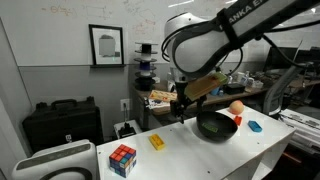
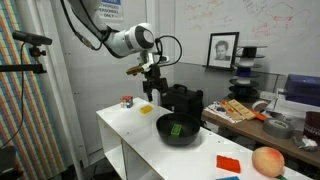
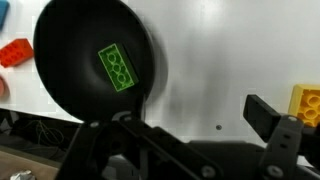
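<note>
Open and empty, my gripper hangs above the white table, its fingers wide apart. In the wrist view a black bowl (image 3: 70,75) lies at the upper left, with a green brick (image 3: 118,67) inside it. At the right edge of that view shows part of a yellow brick (image 3: 308,104). Exterior view 1 has the gripper (image 1: 180,110) between the yellow brick on the left and the bowl (image 1: 217,126) on the right. A red brick (image 3: 15,52) sits just outside the bowl's rim.
A Rubik's cube (image 1: 122,160) stands near the table's left end. Beyond the bowl are an orange ball (image 2: 268,161), a red brick (image 2: 228,163) and a blue brick (image 1: 255,126). Bare table (image 3: 210,50) lies between bowl and yellow brick.
</note>
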